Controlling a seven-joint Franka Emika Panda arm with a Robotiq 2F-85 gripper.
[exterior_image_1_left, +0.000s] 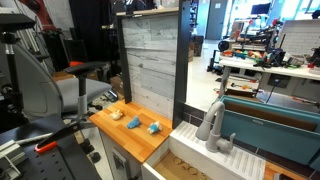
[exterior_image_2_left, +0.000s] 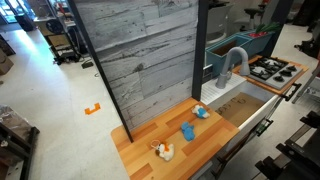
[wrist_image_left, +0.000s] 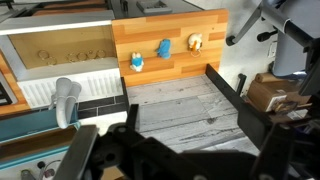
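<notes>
Three small objects lie apart on the wooden counter (exterior_image_2_left: 142, 142). A blue and white figure (wrist_image_left: 137, 62) is closest to the sink, a plain blue piece (wrist_image_left: 164, 47) is in the middle, and a white and orange figure (wrist_image_left: 195, 42) is farthest from it. In the wrist view, my gripper shows as dark shapes along the bottom, its fingers wide apart with nothing between them. All three objects appear beyond the fingers, none touched. I cannot make out the gripper in either exterior view.
A grey faucet (exterior_image_1_left: 211, 125) stands by the white sink with its wooden-bottomed basin (exterior_image_2_left: 236, 107). A stove top (exterior_image_2_left: 272, 70) and a teal bin (exterior_image_1_left: 266, 124) are farther along. The grey plank wall (exterior_image_2_left: 150, 60) rises behind the counter.
</notes>
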